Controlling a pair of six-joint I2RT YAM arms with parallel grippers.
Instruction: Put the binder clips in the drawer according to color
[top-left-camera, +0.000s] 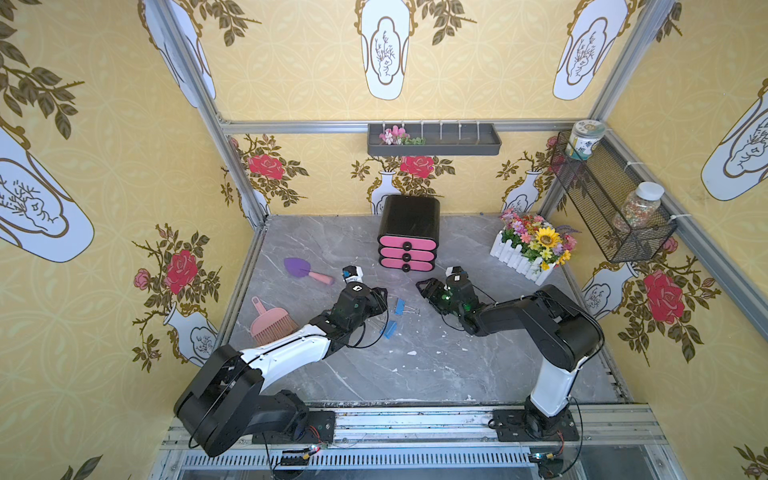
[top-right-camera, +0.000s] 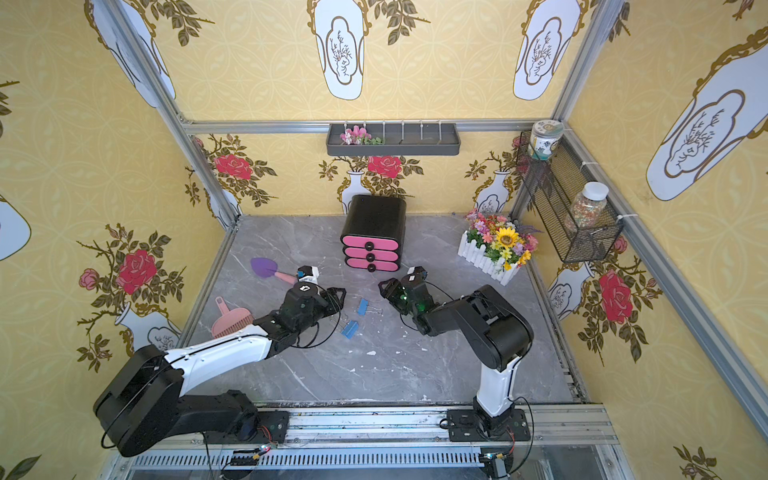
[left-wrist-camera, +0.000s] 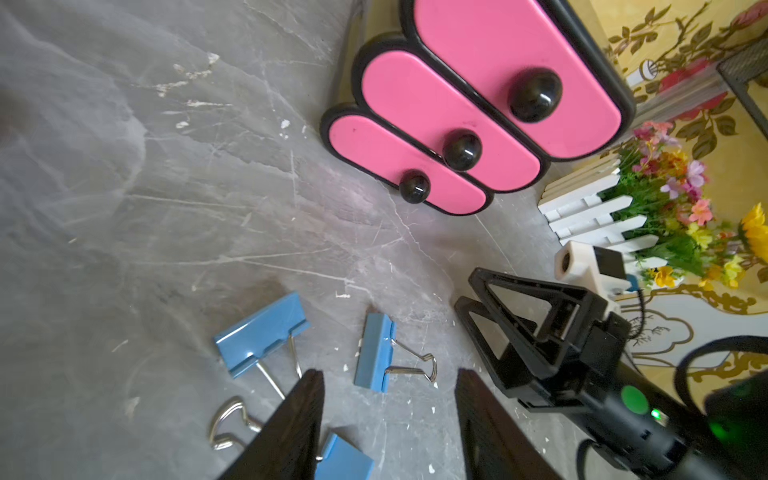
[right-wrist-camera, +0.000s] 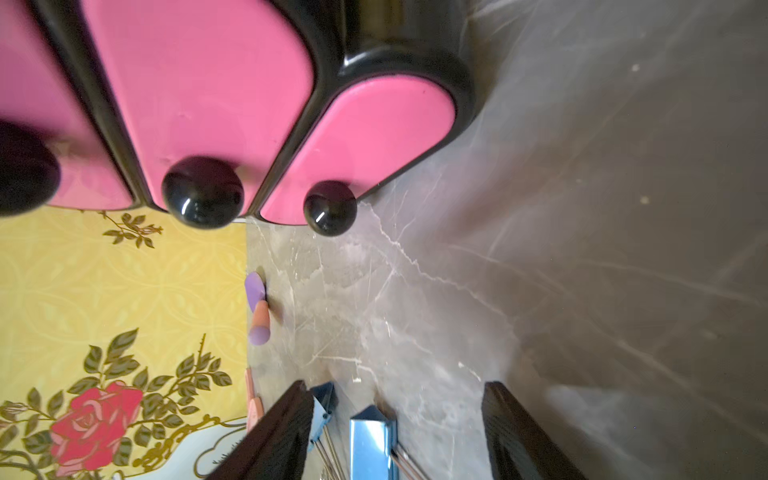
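A black cabinet with three closed pink drawers and round knobs (top-left-camera: 408, 228) stands at the back centre. Blue binder clips lie before it: one (left-wrist-camera: 372, 352) in the middle, another (left-wrist-camera: 256, 328) to its left, a third (left-wrist-camera: 344, 460) partly hidden at the bottom edge of the left wrist view. My left gripper hangs open above the clips. My right gripper is open and low in front of the cabinet's right part, beside the clips, with its fingers apart and nothing seen held.
A flower planter (top-left-camera: 528, 252) stands at right. A purple spade (top-left-camera: 297, 267) and pink dustpan (top-left-camera: 268, 324) lie at left. A wire shelf (top-left-camera: 592, 200) hangs on the right wall. Bare table lies toward the front.
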